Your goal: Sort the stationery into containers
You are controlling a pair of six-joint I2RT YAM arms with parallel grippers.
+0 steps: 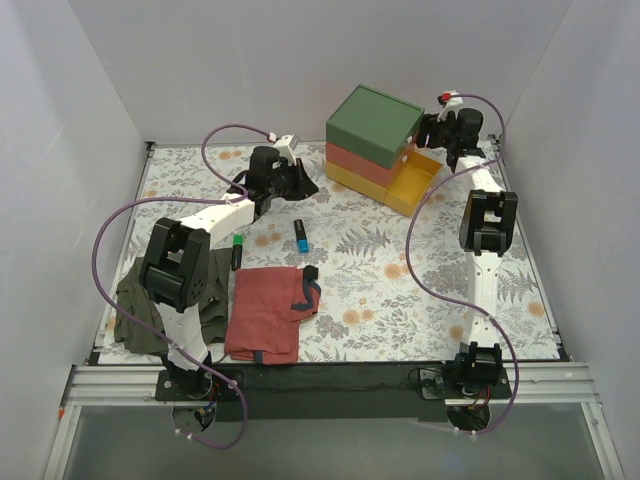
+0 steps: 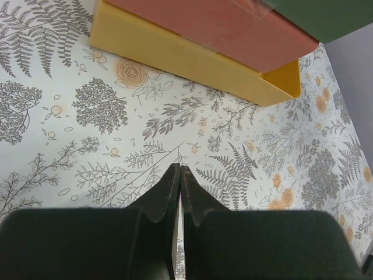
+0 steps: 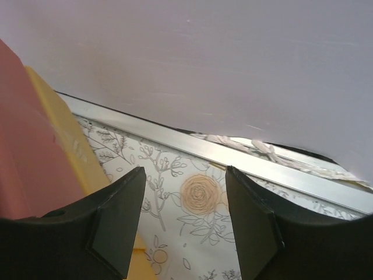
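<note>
A stacked drawer box stands at the back, with a green top (image 1: 374,125), a red middle level and a yellow bottom drawer (image 1: 410,186) that is pulled out and looks empty. A blue-capped black marker (image 1: 301,236) and a green-capped marker (image 1: 237,252) lie on the table. My left gripper is shut over the table, left of the box, nothing showing between its fingers. Beside the right side of the box, near the back wall, my right gripper stands open around nothing; the red level (image 3: 35,146) is close at its left.
A dark green cloth (image 1: 140,325) and a red cloth (image 1: 265,310) lie folded at the front left. The back wall (image 3: 233,70) is close to the right gripper. The patterned table (image 1: 400,320) is clear at front middle and right.
</note>
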